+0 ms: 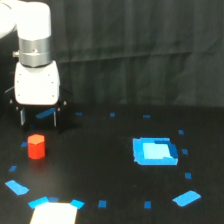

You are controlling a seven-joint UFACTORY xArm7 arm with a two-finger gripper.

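The white arm comes down at the left, and my gripper (39,117) hangs at its end. Its two thin dark fingers stand far apart, so it is open, with no object between them. A red block (36,147) rests on the black table just in front of and below the gripper, apart from it. To the right lies a white square with a blue border (140,152), flat on the table as far as I can see. At the bottom edge a pale cream object (53,214) is partly cut off by the frame.
Small blue marks dot the black table. Larger blue pieces lie at the left (16,187) and right (186,198), and another blue strip (45,114) shows behind the gripper. Between the red block and the bordered square the table is mostly clear. A dark curtain hangs behind.
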